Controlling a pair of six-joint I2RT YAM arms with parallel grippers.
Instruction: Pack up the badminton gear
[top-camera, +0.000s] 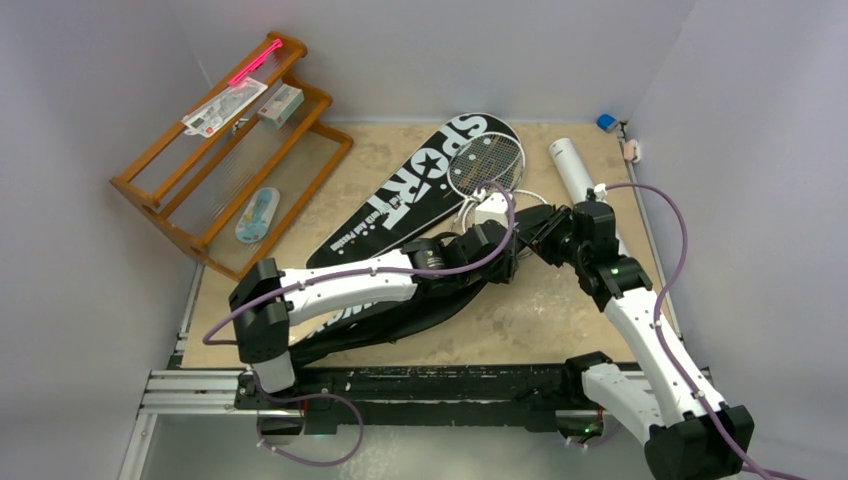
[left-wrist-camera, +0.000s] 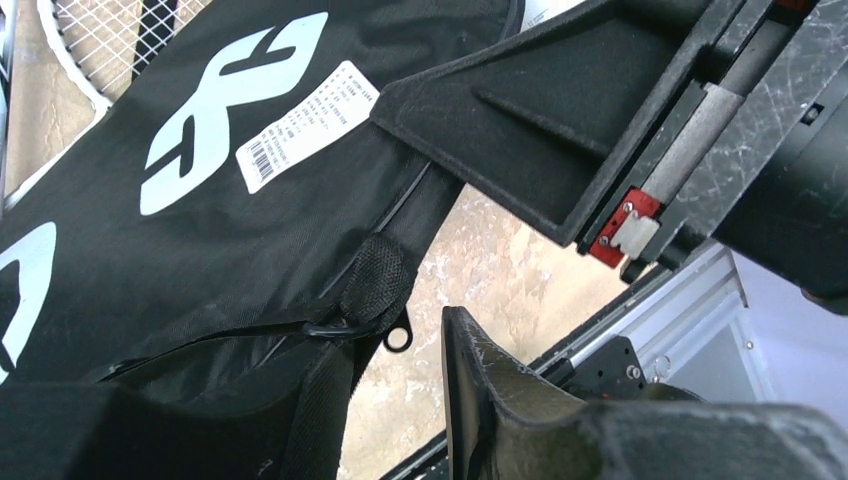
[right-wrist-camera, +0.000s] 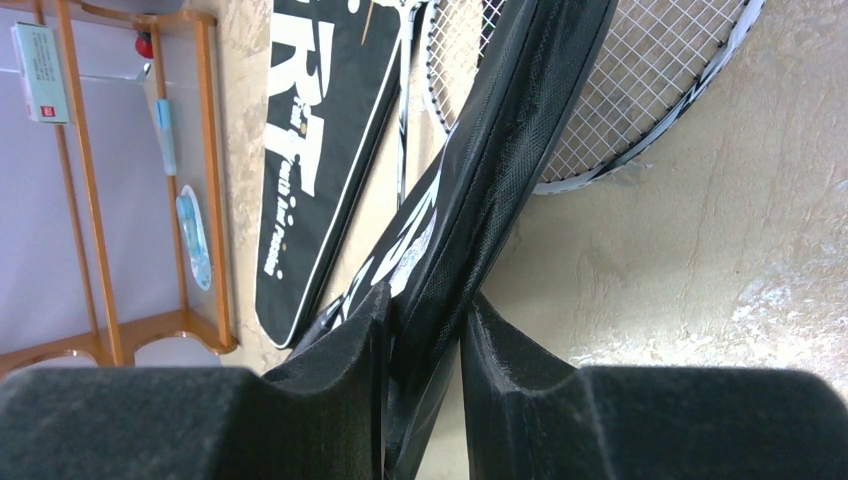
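A long black bag stretches diagonally across the front of the table. My right gripper is shut on its folded fabric edge near the raised right end. My left gripper is open over the bag beside it, at a zipper pull with a dark cord. Another flat black SPORT cover lies behind. White rackets lie on and beside it, partly hidden by the bag and left arm.
A wooden rack with small boxes and packets stands at the left. A white tube lies along the right side. A small blue item sits at the back right. Bare table shows at front right.
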